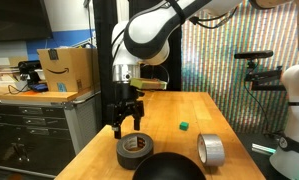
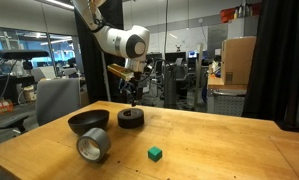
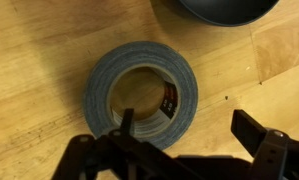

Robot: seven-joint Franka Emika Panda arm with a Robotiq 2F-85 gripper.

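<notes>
A dark grey roll of tape [image 3: 106, 82] lies flat on the table, hole facing up, nearly filling the middle of the wrist view. Above it my gripper stands open, with one finger over the roll's near side and the other out past its right. Exterior view 1 has the same roll [image 1: 135, 158] below the fingertips, the gripper [image 1: 127, 124] apart from it by a small gap. In exterior view 2 the roll [image 2: 131, 119] is directly under the gripper [image 2: 136, 96]. Nothing shows between the fingers.
A black bowl [image 1: 169, 167] stands close beside the roll. A silver tape roll [image 1: 211, 151] rests on its side, and a small green cube [image 2: 154, 154] lies apart from both. Much of the wooden table [image 2: 219, 145] is bare. An office chair [image 2: 59, 98] stands beyond its edge.
</notes>
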